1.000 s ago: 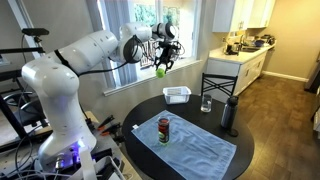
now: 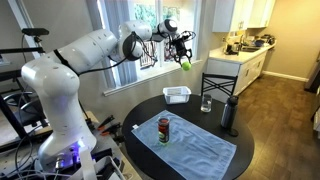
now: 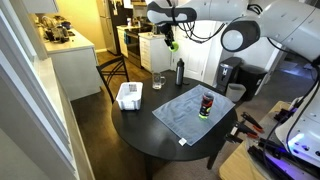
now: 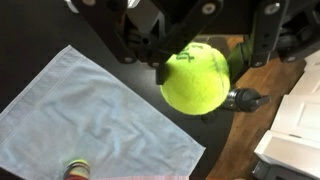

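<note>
A yellow-green tennis ball (image 4: 196,79) fills the space between the fingertips in the wrist view. My gripper (image 2: 184,58) is shut on that ball, high above the far side of the round black table (image 2: 140,111). From the opposite side, the ball (image 3: 174,46) shows as a small green spot under the gripper (image 3: 173,40). A white bin (image 2: 177,95) stands on the table below and a little left of the ball in exterior view 1. Flat on the table lies a light blue cloth (image 2: 190,150).
A red and green can (image 2: 163,131) stands upright on the cloth. A clear glass (image 2: 206,102) and a tall dark bottle (image 2: 229,112) stand toward the table's right edge. Behind them is a black chair (image 2: 217,84).
Over the last second my gripper has carried the ball to the right in exterior view 1 and slightly upward. The things on the table have stayed put.
</note>
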